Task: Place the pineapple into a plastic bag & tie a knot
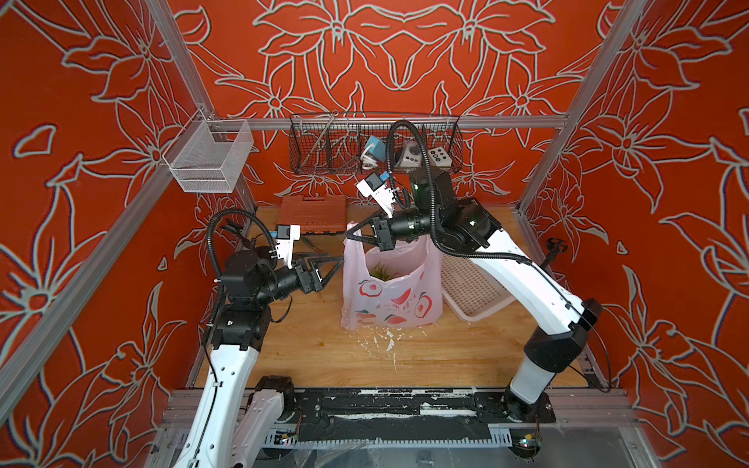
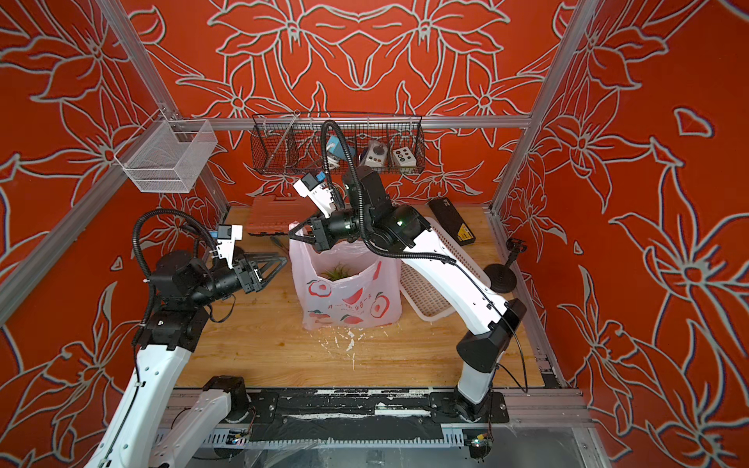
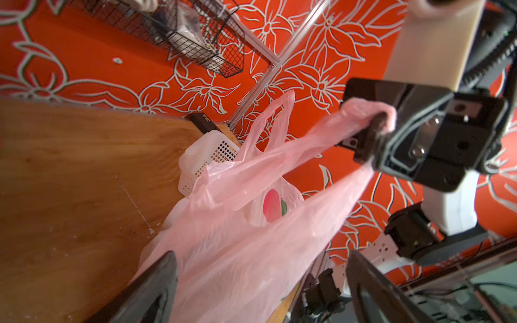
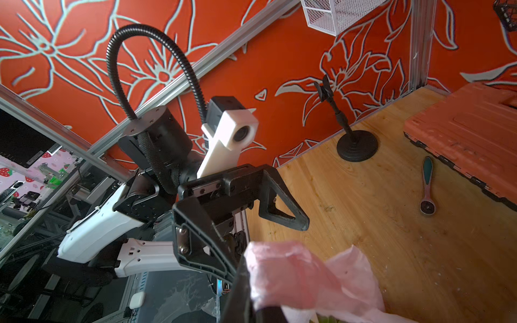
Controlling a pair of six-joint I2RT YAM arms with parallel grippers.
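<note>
A pink plastic bag with fruit prints stands upright mid-table, its mouth gaping. Inside it the pineapple's green leaves show; the fruit's body is hidden by the bag. My right gripper is shut on the bag's left handle, pulling it up, as the handle stretched to its tip in the left wrist view confirms. The other handle rises loose at the bag's far side. Left of the bag, my left gripper stands open and empty, its fingers spread beside the pink film.
A white perforated basket lies right of the bag. Behind are an orange case and a ratchet wrench; a black stand is at the left. White flecks lie in front. The front-left table is clear.
</note>
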